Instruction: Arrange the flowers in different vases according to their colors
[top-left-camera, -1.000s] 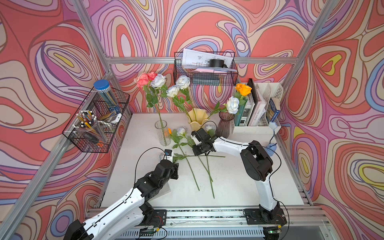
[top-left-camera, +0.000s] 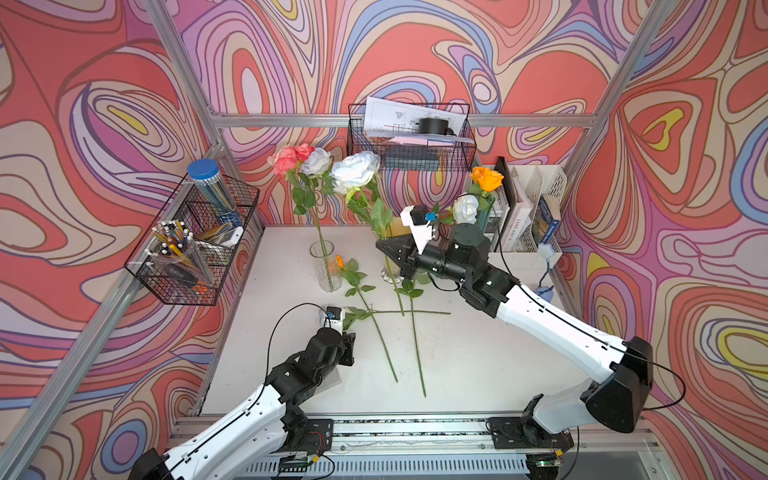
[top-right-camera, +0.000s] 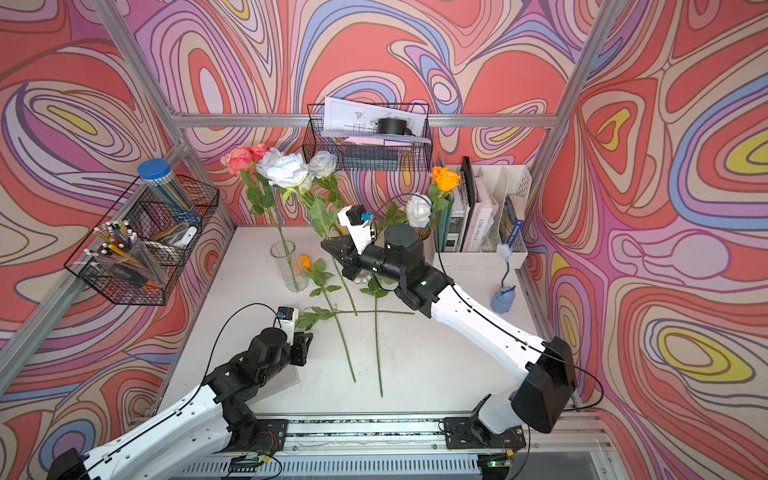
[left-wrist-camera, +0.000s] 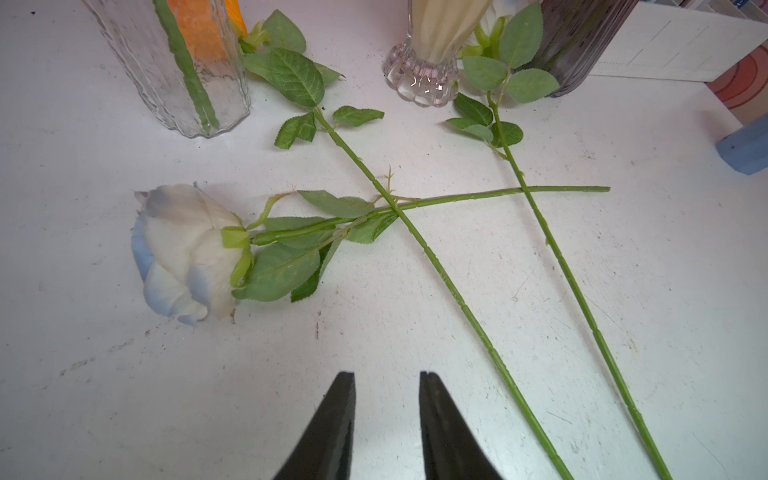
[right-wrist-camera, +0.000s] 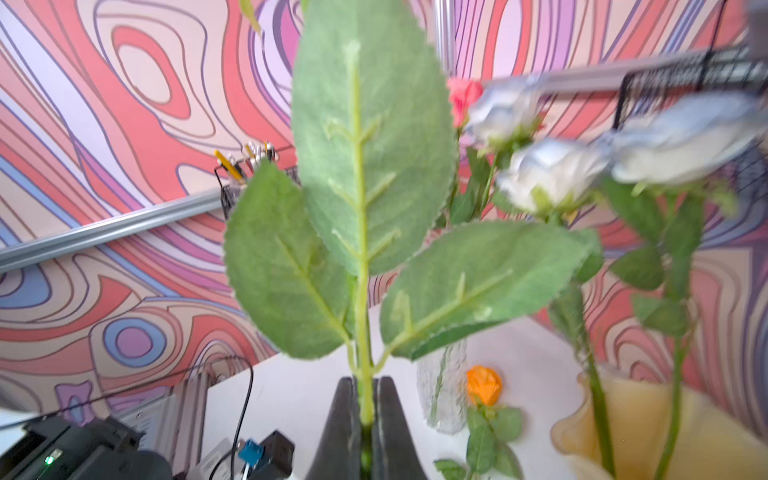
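My right gripper (top-left-camera: 387, 246) is shut on a green rose stem (right-wrist-camera: 365, 360), holding a white rose (top-left-camera: 356, 170) aloft near the back centre. My left gripper is low at the front left; its fingers stand slightly apart, with nothing visible between the tips. In the left wrist view, a white rose (left-wrist-camera: 184, 248) lies across two other stems, and an orange flower (top-right-camera: 305, 261) lies beside the clear vase (top-left-camera: 325, 268), which holds a stem. A yellow vase (right-wrist-camera: 720, 432) with white roses and a darker vase (left-wrist-camera: 576, 40) stand behind, partly hidden by my right arm.
A wire basket (top-left-camera: 192, 272) hangs at the left, another (top-left-camera: 412, 160) at the back. A white organiser with books (top-left-camera: 520, 216) stands back right, with a blue object (top-right-camera: 502, 297) in front of it. The table's right front is largely clear.
My right gripper has risen from the table, lifting the white rose high up beside the other upright flowers. The left arm has shifted very slightly.
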